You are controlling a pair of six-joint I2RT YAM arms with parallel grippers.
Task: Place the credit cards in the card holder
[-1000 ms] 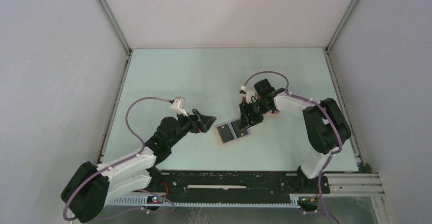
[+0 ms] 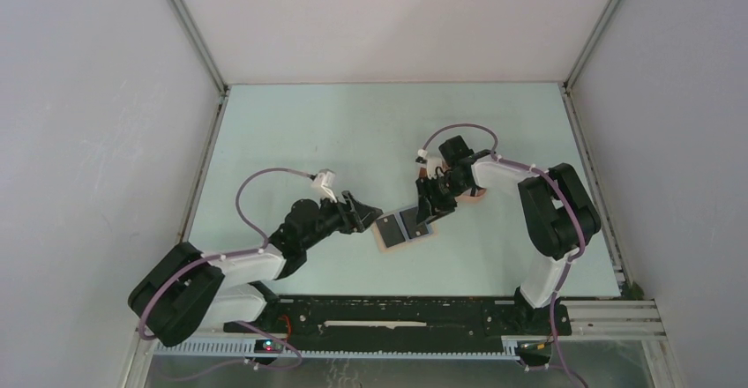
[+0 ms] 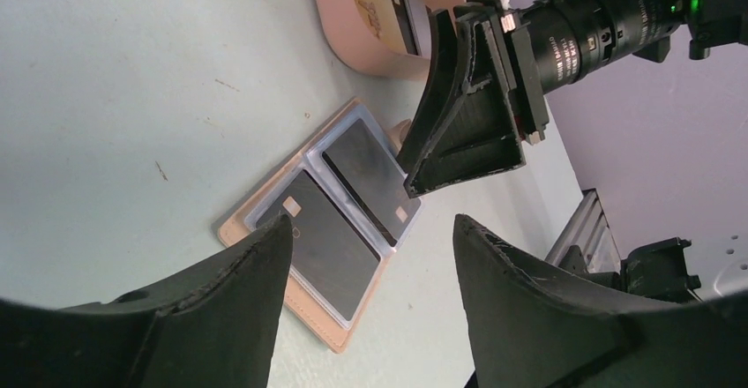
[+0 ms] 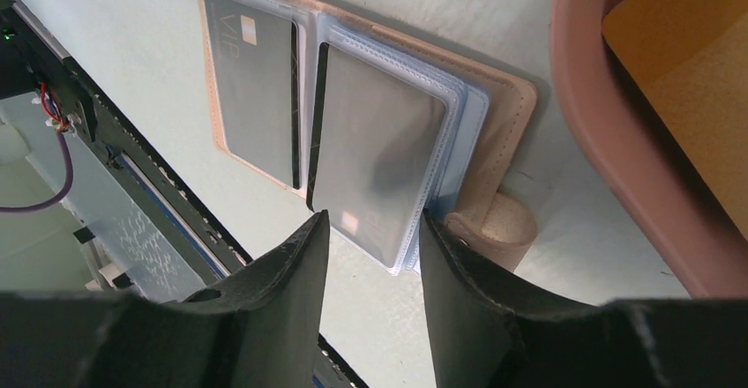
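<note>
The tan card holder [image 4: 500,115] lies open on the table, with two clear sleeves showing dark cards [image 3: 322,245]. My right gripper is over its right-hand pocket, fingers part open at that sleeve's edge; whether anything is between them is unclear. My left gripper hangs left of the holder, fingers apart with nothing between them, pointed toward it. A pink container [image 3: 344,26] beside the holder holds several cards, one yellow.
The pale green table [image 2: 309,123] is clear at the back and left. Walls stand at both sides and behind, and a dark rail [image 2: 397,317] runs along the front edge.
My left arm has moved right, toward the holder. My right arm has shifted only slightly, staying over the holder's right pocket.
</note>
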